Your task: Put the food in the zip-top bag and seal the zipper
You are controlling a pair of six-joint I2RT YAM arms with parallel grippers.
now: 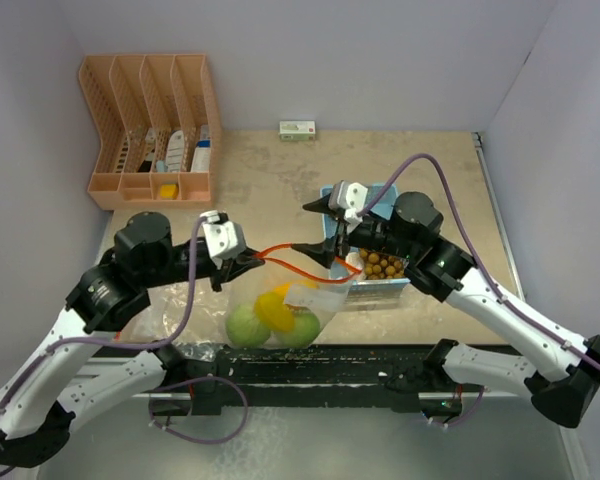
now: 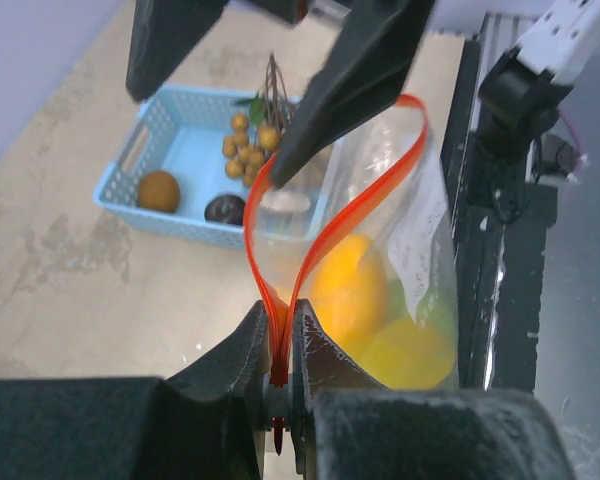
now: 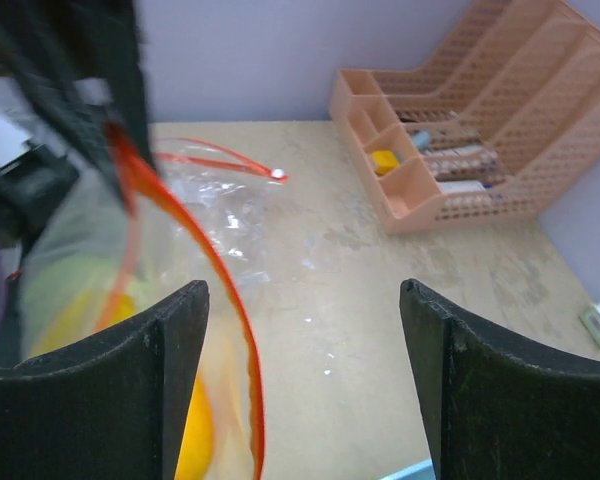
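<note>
The clear bag with an orange zipper rim (image 1: pixel 308 272) hangs in the middle in the top view, its mouth spread. Inside are a yellow food piece (image 1: pixel 274 309) and green round food (image 1: pixel 247 327). My left gripper is shut on one end of the orange rim (image 2: pixel 330 235), where its two strips meet. My right gripper stands open on the mouth's other side. In the left wrist view, one of its fingers (image 2: pixel 330 105) reaches between the two strips at the mouth; the other is outside.
A blue basket (image 2: pixel 185 228) holds a brown round item (image 2: pixel 158 191), a dark one (image 2: pixel 225 209) and a cluster of small brown fruits (image 2: pixel 245 153). An orange-pink rack (image 1: pixel 151 187) stands back left, a small box (image 1: pixel 297 131) at the back. Another flat bag (image 3: pixel 215 205) lies on the table.
</note>
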